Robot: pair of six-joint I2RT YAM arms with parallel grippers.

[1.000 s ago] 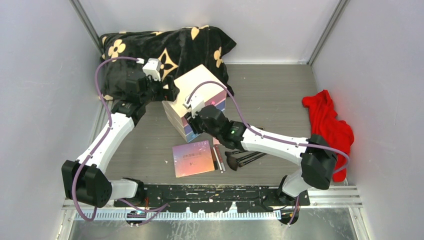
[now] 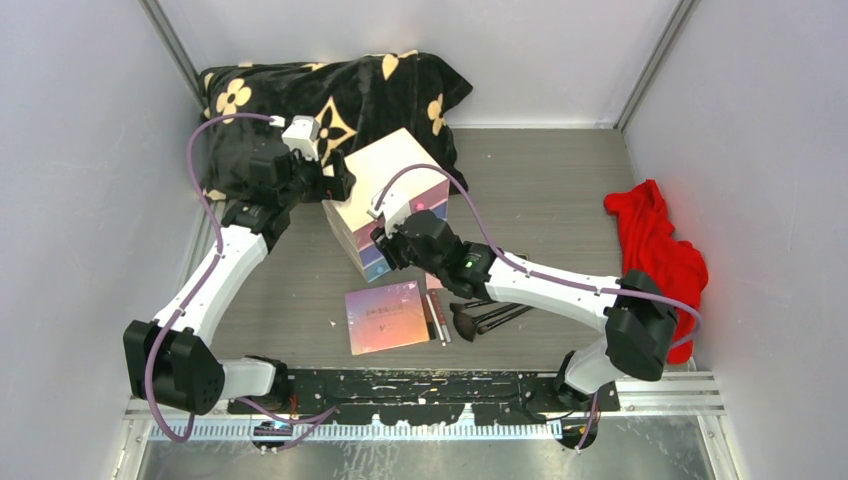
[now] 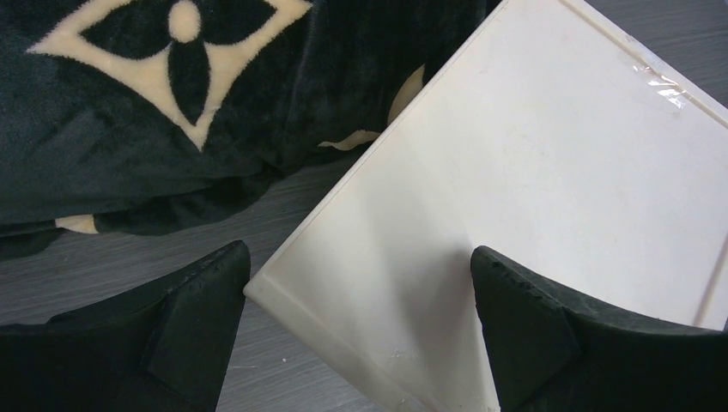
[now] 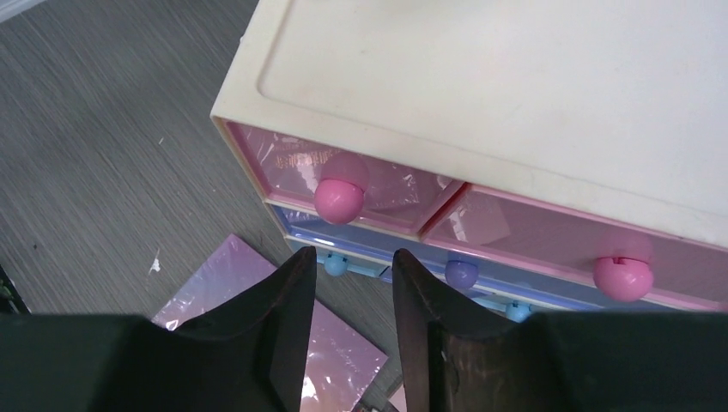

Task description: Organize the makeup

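A cream drawer box [image 2: 385, 160] with pink, purple and blue drawer fronts stands in the middle back. My left gripper is open at its upper left corner, the white top [image 3: 567, 154] between and beyond the fingers. My right gripper is open in front of the drawers, just below a pink knob [image 4: 337, 200]; a blue knob [image 4: 336, 266] shows behind the fingertips. A palette [image 2: 386, 318], pencils [image 2: 437, 318] and dark brushes [image 2: 488, 322] lie in front of the box.
A dark patterned blanket [image 2: 270, 95] lies along the back behind the box. A red cloth [image 2: 655, 240] lies at the right wall. Bare floor [image 2: 540, 180] is clear at the back right.
The box has shifted slightly left from a second ago, with the left gripper moving slightly along with it. The right arm has barely moved.
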